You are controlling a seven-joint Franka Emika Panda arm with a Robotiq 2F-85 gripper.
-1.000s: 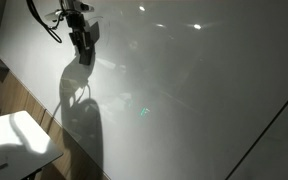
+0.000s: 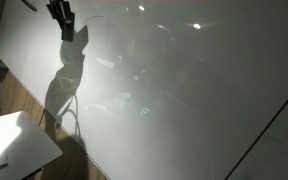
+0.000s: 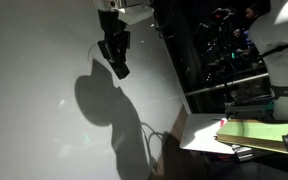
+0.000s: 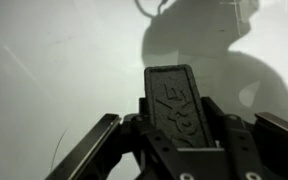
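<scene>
A dark block-shaped eraser with raised lettering (image 4: 174,90) is clamped in my gripper, which is shut on it. It juts out beyond the fingers toward the whiteboard (image 2: 204,90). In exterior view 1 the gripper (image 2: 60,12) is at the top left, with the eraser (image 2: 67,32) pointing down. Exterior view 2 shows the eraser (image 3: 116,60) beside its shadow, seemingly clear of the board. Small green marks (image 2: 144,112) are on the board, well away from the eraser. A thin dark curved line (image 4: 57,148) lies at the lower left in the wrist view.
A white table (image 2: 19,142) stands at the lower left of exterior view 1, by the wooden floor (image 2: 22,98). In exterior view 2 a yellowish-green flat object (image 3: 254,135) lies at the right. The arm's shadow darkens part of the board; the rest is unobstructed.
In exterior view 1 my gripper has moved up and left with the eraser, and its shadow has shifted left. A thin curved line now shows on the board near it.
</scene>
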